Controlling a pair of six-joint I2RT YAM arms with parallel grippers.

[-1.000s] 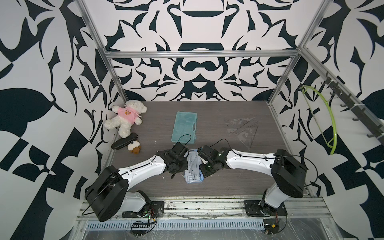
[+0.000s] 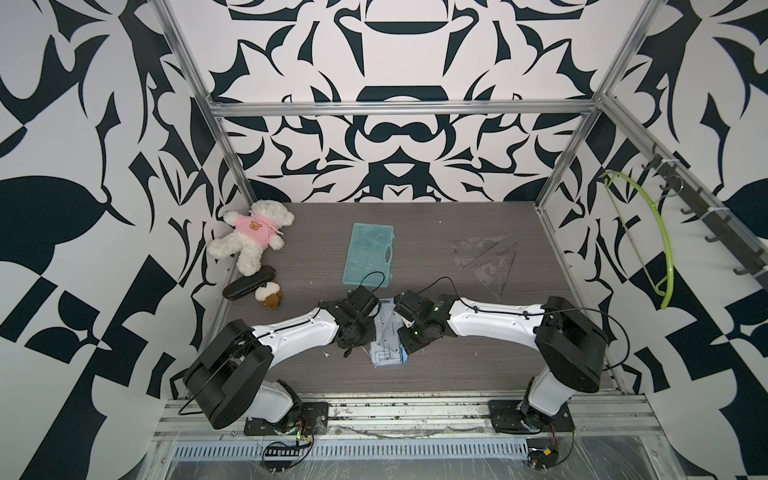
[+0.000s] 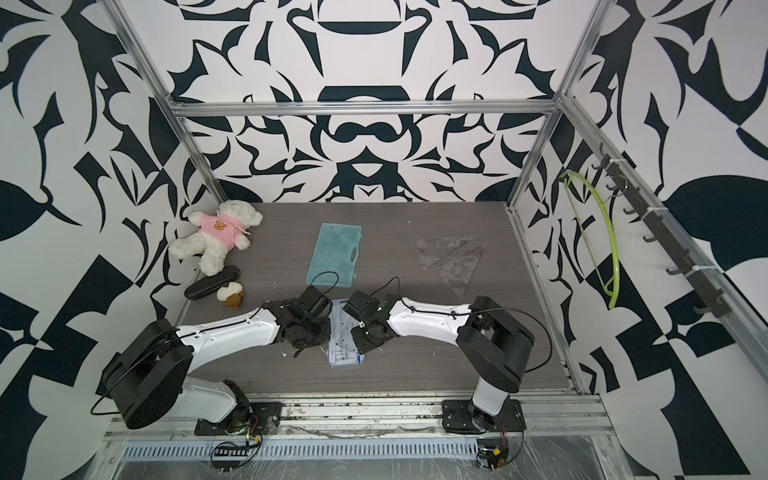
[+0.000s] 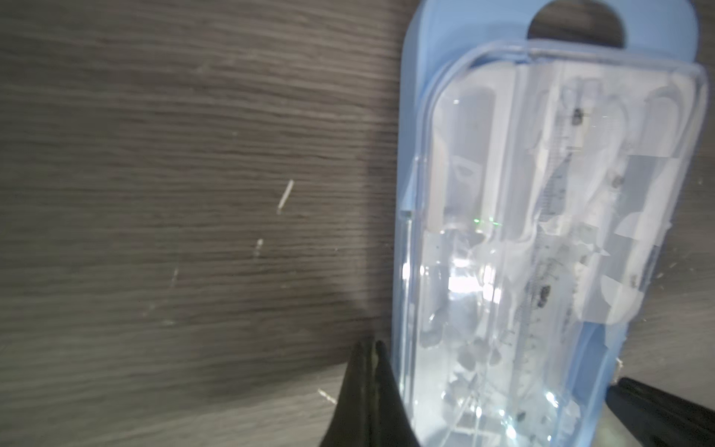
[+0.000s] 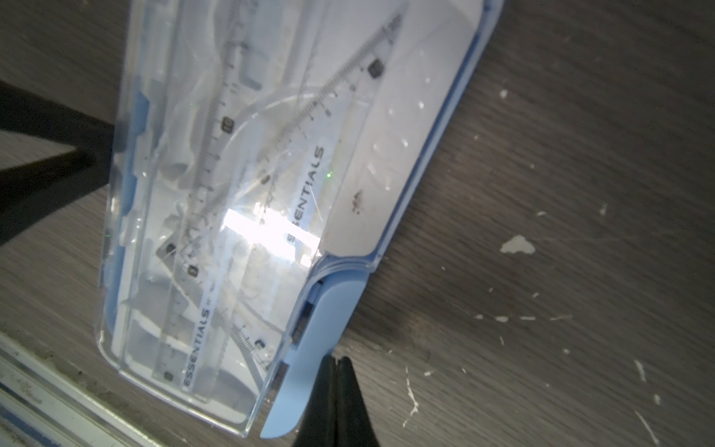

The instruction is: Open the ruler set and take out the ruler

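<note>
The ruler set (image 2: 387,340) is a clear-lidded case with a pale blue base and handle, lying closed on the table between both arms. Through its lid show a clear ruler (image 5: 212,141) and a set square (image 5: 316,104). In the left wrist view, my left gripper is shut with nothing between its fingers, its tips beside the case's long edge. My right gripper is also shut on nothing; its tips are close to the blue tab (image 5: 316,350) on the case's side, which lies outside the fingers. Whether either gripper touches the case I cannot tell.
Behind the case lies a teal box (image 2: 369,254). Two clear triangles (image 2: 496,268) rest at the back right. On the left are a white teddy bear (image 2: 254,232), a black case (image 2: 249,282) and a small plush (image 2: 269,294). The table front right is bare.
The right gripper has shifted slightly against the case. Both stay shut.
</note>
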